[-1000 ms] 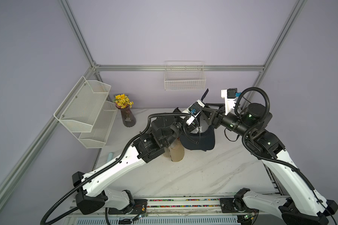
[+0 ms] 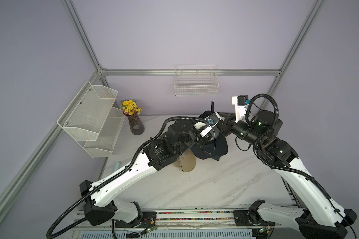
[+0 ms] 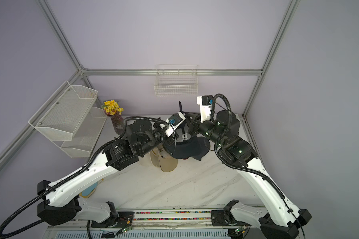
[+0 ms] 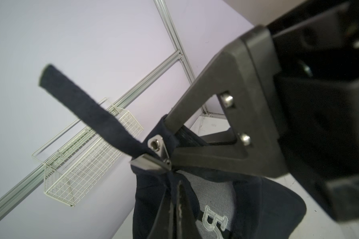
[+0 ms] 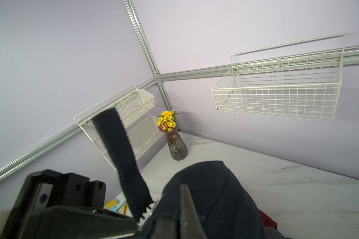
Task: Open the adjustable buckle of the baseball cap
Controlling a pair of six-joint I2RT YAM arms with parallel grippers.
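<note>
A dark navy cap hangs between both grippers over the table's middle. In the left wrist view its loose strap end sticks up from a metal buckle, whose clasp is partly hidden. My left gripper is shut on the cap's fabric just below the buckle. My right gripper is shut beside the buckle, on cap fabric; its fingers cross the left wrist view. In the right wrist view the strap stands up left of the fingers.
A vase of yellow flowers stands back left. Wire shelves hang on the left wall, a basket on the back rail. A tan object lies under the left arm. The table's front is clear.
Over the last second the right arm has shifted slightly left, and the strap end has swung from leaning right to standing upright. The left arm moved slightly.
</note>
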